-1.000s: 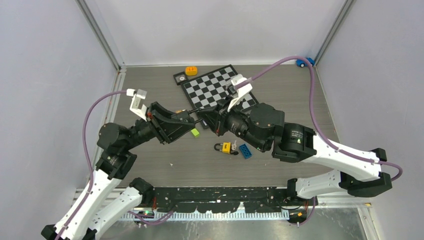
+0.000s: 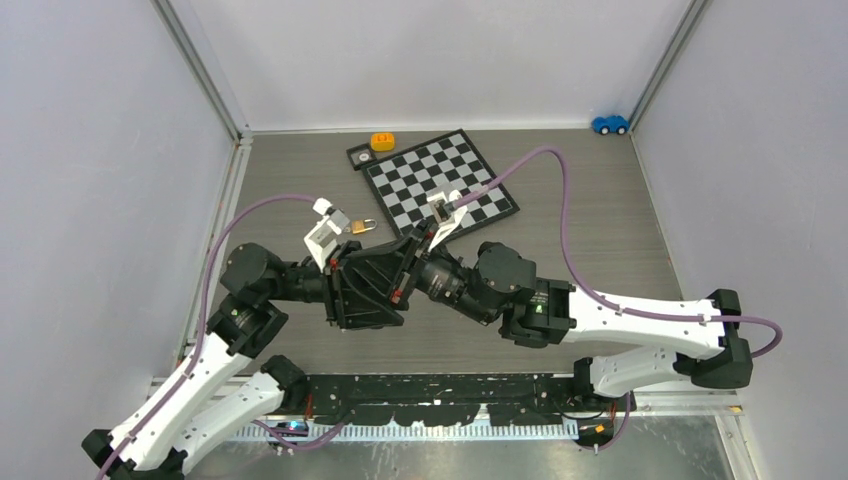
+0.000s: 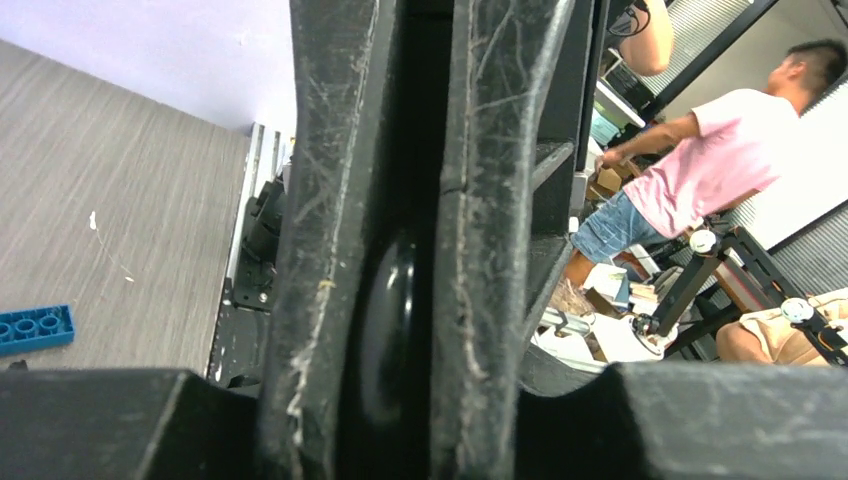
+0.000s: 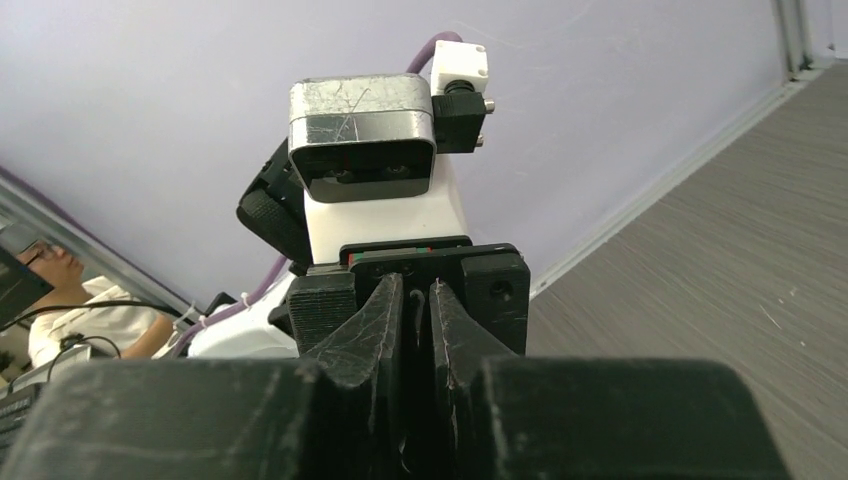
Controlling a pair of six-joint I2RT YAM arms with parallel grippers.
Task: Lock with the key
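In the top view my left gripper (image 2: 365,290) and right gripper (image 2: 400,270) meet and overlap at the centre, above the table. In the left wrist view a dark glossy piece (image 3: 390,330) lies between close dark finger surfaces; I cannot make out what it is. In the right wrist view the other arm's gripper faces me directly behind my fingertips (image 4: 370,340), which stand close with a narrow dark gap. A padlock with a brass body (image 2: 362,227) lies left of the chessboard. Whatever is held between the grippers is hidden.
The chessboard (image 2: 420,175), an orange block (image 2: 382,141) and a small dark square item (image 2: 360,156) are at the back, a blue toy car (image 2: 610,124) at the back right. A blue brick (image 3: 38,327) shows in the left wrist view. The table's right side is otherwise clear.
Both arms have shifted toward the front centre of the table and turned, the grippers now overlapping more closely and covering the yellow padlock and blue brick that showed in the top view.
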